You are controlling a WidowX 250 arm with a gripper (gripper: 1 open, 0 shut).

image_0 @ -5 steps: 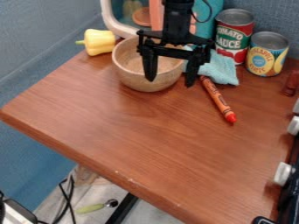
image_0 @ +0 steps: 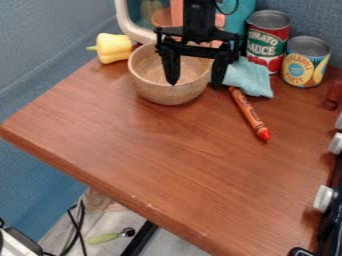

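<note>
My black gripper [image_0: 195, 67] hangs over a light wooden bowl [image_0: 167, 90] at the back of the table, its two fingers spread apart. The left finger reaches down inside the bowl and the right one stands by the bowl's right rim, next to a light blue cloth [image_0: 253, 82]. Whether anything is between the fingertips is hard to see. A red-orange crayon [image_0: 249, 115] lies right of the bowl.
A yellow pepper [image_0: 111, 47] sits at the back left. Tomato sauce [image_0: 267, 40] and a second can [image_0: 305, 64] stand at the back right. The wooden table [image_0: 160, 170] is clear in front. Black equipment lines the right edge.
The gripper has moved slightly up and back over the last second. The bowl and other objects look unchanged.
</note>
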